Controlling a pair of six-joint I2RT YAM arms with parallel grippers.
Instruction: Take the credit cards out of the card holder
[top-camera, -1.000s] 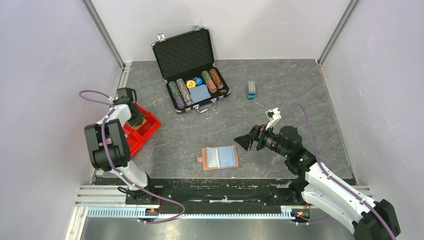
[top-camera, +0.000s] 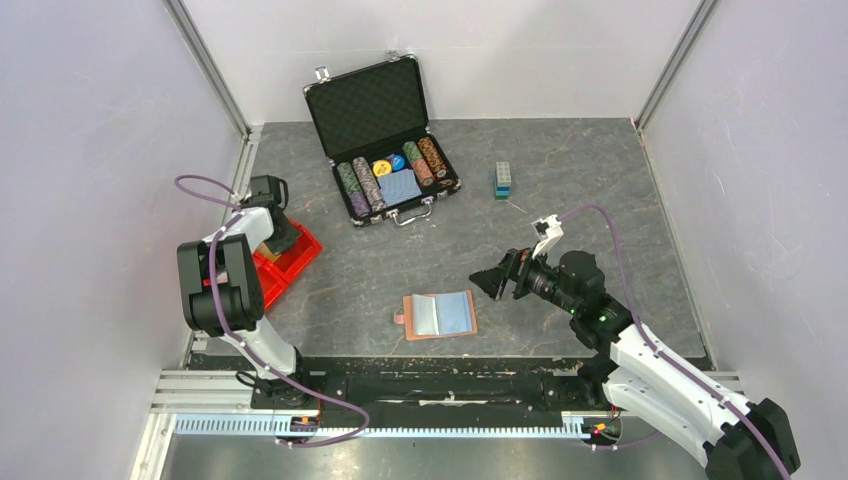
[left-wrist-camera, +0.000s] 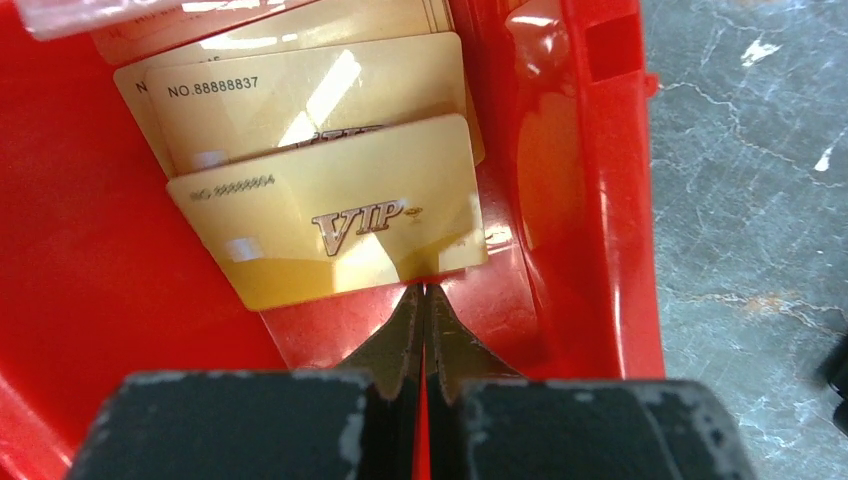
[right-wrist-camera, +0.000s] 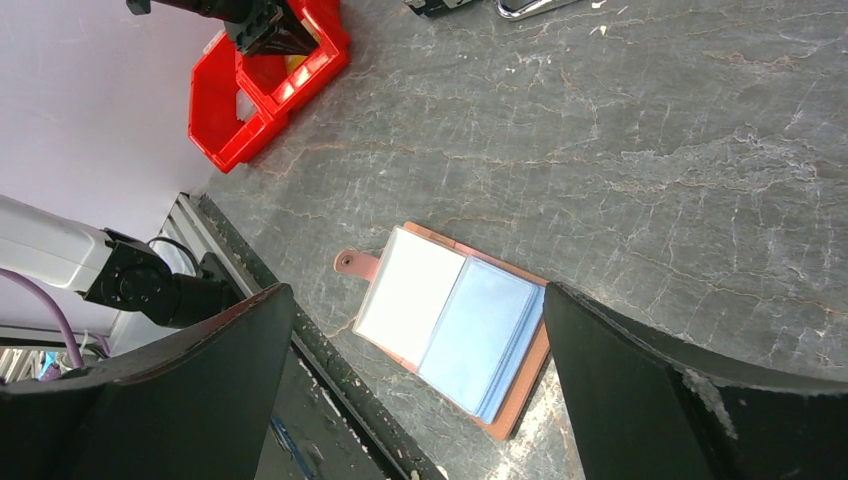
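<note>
My left gripper is shut over a red tray (left-wrist-camera: 610, 200) at the left of the table, its tips at the lower edge of the front gold VIP card (left-wrist-camera: 330, 210); I cannot tell whether they touch it. More gold cards lie stacked behind it. An open brown card holder (top-camera: 436, 335) with clear and blue sleeves (right-wrist-camera: 480, 335) lies at the front middle. My right gripper stands open above and right of it, nothing between its fingers.
An open black chip case (top-camera: 364, 100) stands at the back middle. A small teal-grey stack (top-camera: 502, 180) sits at the back right. The table's middle is clear.
The left arm has shifted slightly right over the red tray since a second ago. The right arm and card holder look unchanged.
</note>
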